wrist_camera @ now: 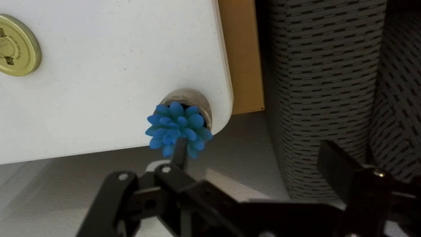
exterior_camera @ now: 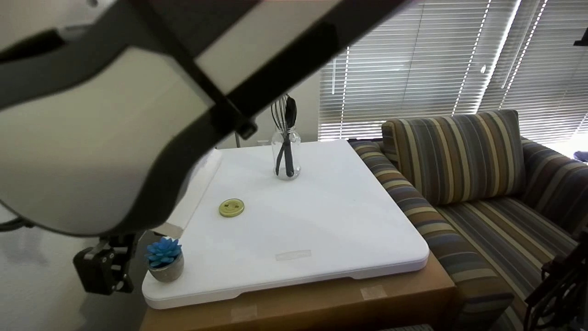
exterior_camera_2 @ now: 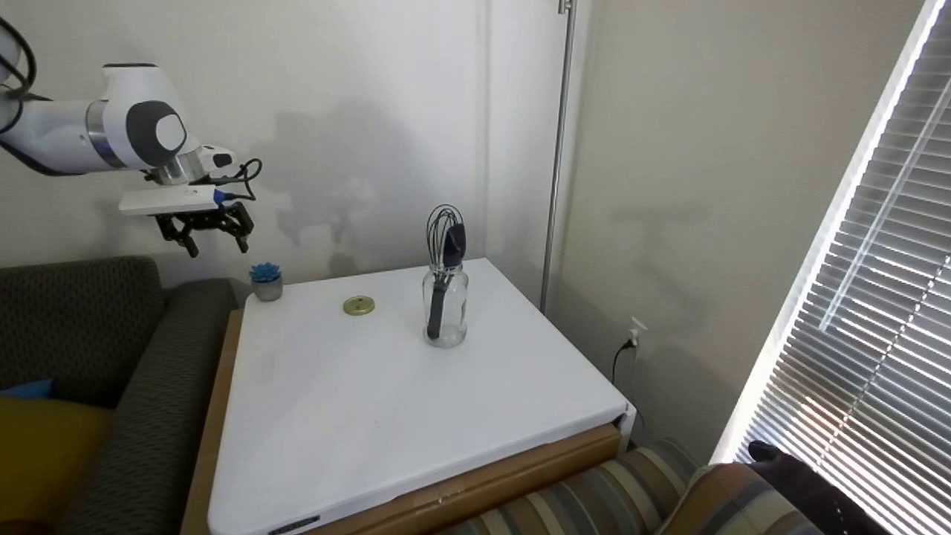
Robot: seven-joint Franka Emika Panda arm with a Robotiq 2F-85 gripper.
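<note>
My gripper (exterior_camera_2: 218, 250) is in the air beyond the table's corner, its two fingers spread wide and nothing between them. A small grey pot with a blue succulent (exterior_camera_2: 265, 281) stands upright at that corner of the white tabletop (exterior_camera_2: 374, 410). From the wrist view, one finger (wrist_camera: 180, 154) overlaps the lower leaves of the blue succulent (wrist_camera: 173, 126), while the other finger is well to the right, over the sofa side. Contact with the plant cannot be made out. A gold jar lid (exterior_camera: 231, 208) lies flat on the table.
A glass jar (exterior_camera: 286, 157) holding a whisk and other dark utensils stands toward the far side. Beside the table are a dark sofa arm (exterior_camera_2: 169, 383) and a striped armchair (exterior_camera: 457, 160). Much of the tabletop is bare.
</note>
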